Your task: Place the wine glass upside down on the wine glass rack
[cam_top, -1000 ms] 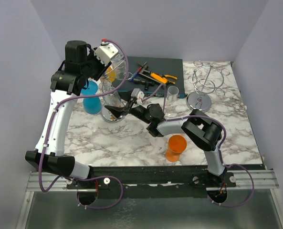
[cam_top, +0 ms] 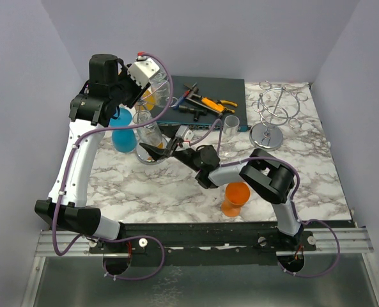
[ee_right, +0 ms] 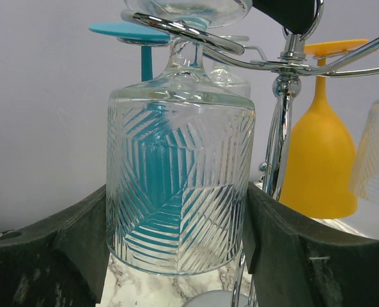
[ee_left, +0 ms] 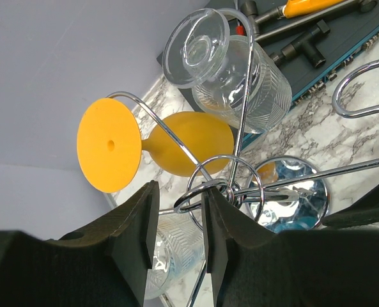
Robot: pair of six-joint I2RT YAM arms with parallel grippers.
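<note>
My right gripper (cam_top: pixel 158 144) is shut on a patterned wine glass (ee_right: pixel 179 179), held upside down; in the right wrist view its stem passes into a chrome loop of the rack (ee_right: pixel 280 147), foot above the loop. My left gripper is at the top of that rack, shut around its chrome wire (ee_left: pixel 205 187). Other glasses hang upside down on it: a yellow one (ee_left: pixel 183 144), a blue one (cam_top: pixel 124 135) and clear ones (ee_left: pixel 266 93).
A second, empty rack (cam_top: pixel 272 135) stands right. Tools lie on a dark mat (cam_top: pixel 234 89) behind. An orange glass (cam_top: pixel 236 197) and a clear glass (cam_top: pixel 230 128) are on the marble table.
My right gripper and arm have shifted very slightly in the top view, with the glass still between the fingers. The left arm is almost unchanged.
</note>
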